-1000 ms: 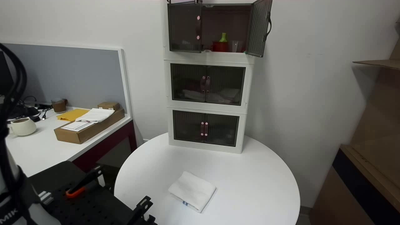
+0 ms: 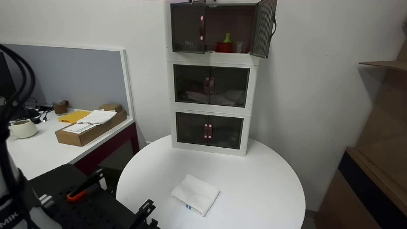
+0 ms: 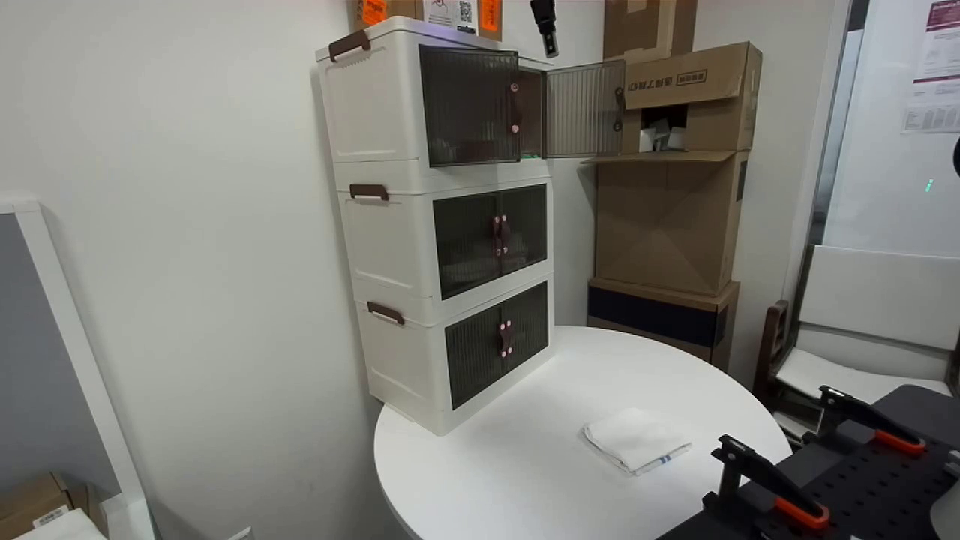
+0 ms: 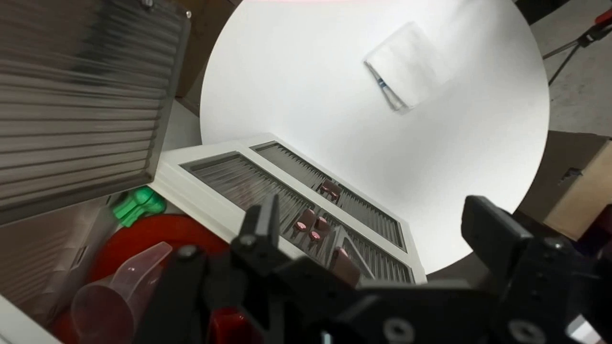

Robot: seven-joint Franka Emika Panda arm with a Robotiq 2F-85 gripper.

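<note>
A white three-tier cabinet (image 2: 211,57) stands at the table's back edge. In its top tier the right door (image 2: 264,28) is swung wide open, while the left door (image 2: 187,28) covers the left half and looks slightly ajar. Inside sit a red pot (image 2: 224,47), a green item (image 4: 139,203) and a clear cup (image 4: 109,309). My gripper is open beside the top tier, with its fingers (image 4: 490,223) wide apart and nothing seen held. The left door's edge and handle (image 4: 345,264) show between the fingers. Exterior view 2 catches only a fingertip (image 3: 545,31) above the doors.
A folded white towel (image 2: 196,194) lies on the round white table (image 2: 263,183), which is otherwise clear in front of the cabinet. The middle doors (image 2: 210,84) and bottom doors (image 2: 209,130) are closed. Cardboard boxes (image 3: 661,216) stack to the right.
The bits of my gripper at the top of exterior view 1 have moved a little to the right. The cables at left have shifted too. Doors and towel look unchanged.
</note>
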